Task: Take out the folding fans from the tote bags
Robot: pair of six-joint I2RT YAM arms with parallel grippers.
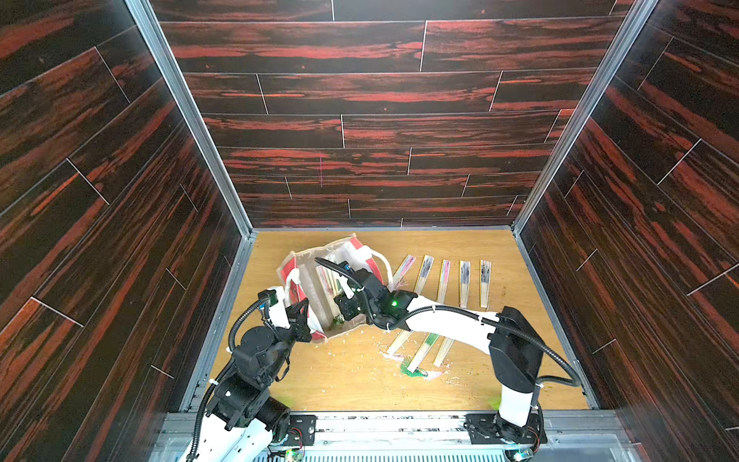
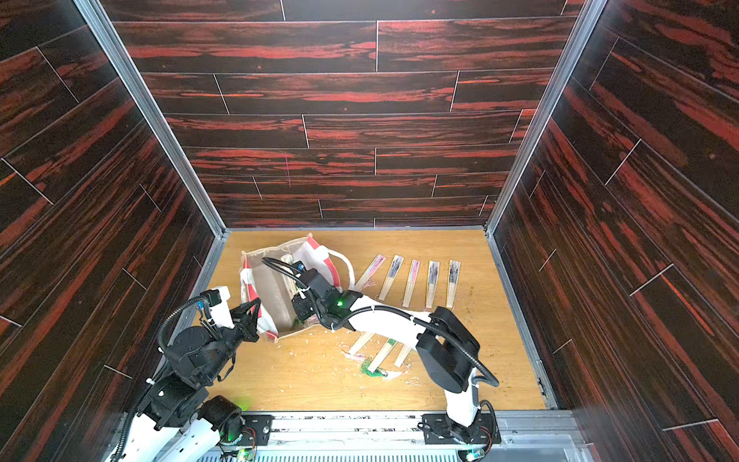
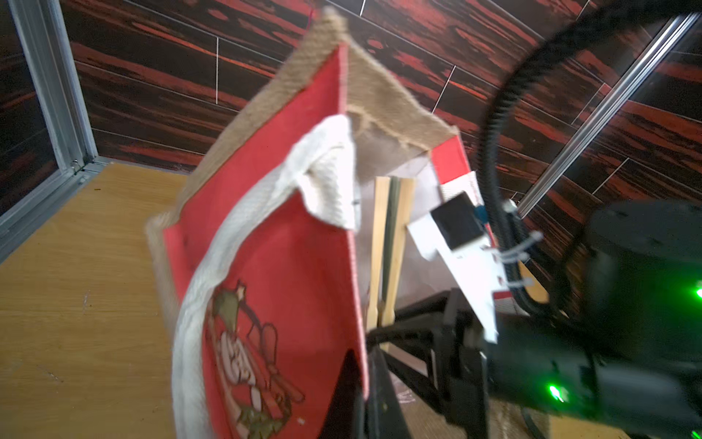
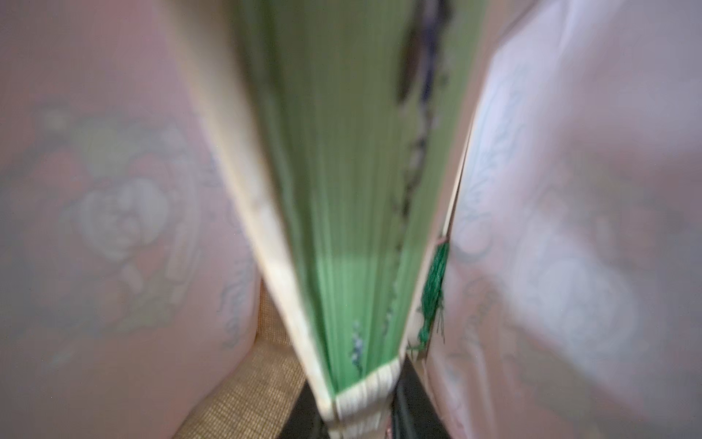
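Observation:
An open tote bag (image 1: 317, 281), red-sided with tan edges and white handles, stands at the back left. Inside it, a green-leaved folding fan (image 3: 399, 248) stands roughly upright. In the right wrist view, the green-leaved fan (image 4: 343, 241) runs down between the fingers of my right gripper; blur hides whether they grip it. A green tassel (image 4: 434, 285) hangs behind it, against the bag's inner wall. My left gripper is shut at the bag's near left side, with the edge of the red panel running down into its fingers.
Several folding fans, such as the rightmost one (image 1: 485, 281), lie spread on the wooden table (image 1: 531, 362) right of the bag. My right arm (image 1: 454, 327) reaches over some of them. The front centre of the table is mostly clear.

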